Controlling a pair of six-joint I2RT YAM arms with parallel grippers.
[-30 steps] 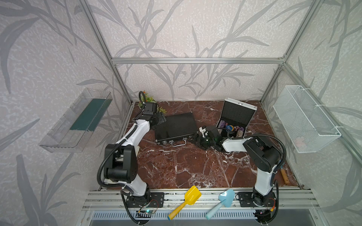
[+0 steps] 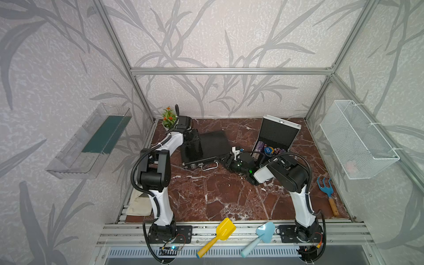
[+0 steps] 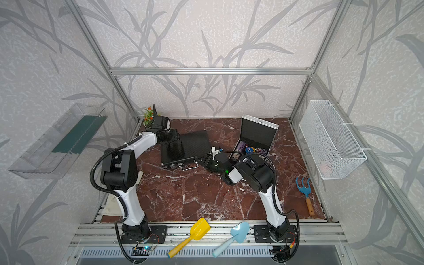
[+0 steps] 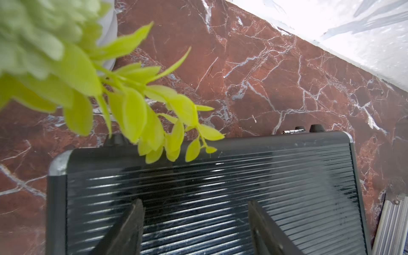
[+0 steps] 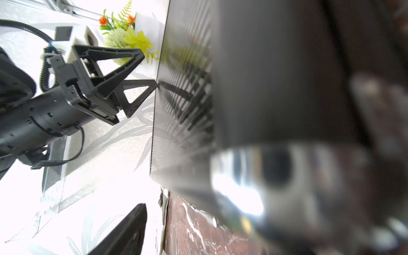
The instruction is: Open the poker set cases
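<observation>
A black closed poker case [image 2: 207, 143] with silver latches and handle lies at the table's centre-left. My left gripper hovers open over its ribbed lid near the back-left, beside overhanging leaves. My right gripper [image 2: 227, 161] is low at the case's front-right corner; in the right wrist view a blurred black edge and metal corner fill the space by its fingers, and whether it grips them is unclear. A second case [image 2: 280, 132] stands open at the back right, with chips inside.
A flower pot [image 2: 168, 118] stands at the back left, a blue fork [image 2: 326, 189] at the right, a cloth [image 2: 137, 207] at the left. A yellow scoop [image 2: 226, 228] and light blue trowel [image 2: 265, 231] lie on the front rail. The table's front middle is clear.
My left gripper moved back and right over the lid. The right arm's elbow shifted left while its gripper stayed by the case's front-right corner.
</observation>
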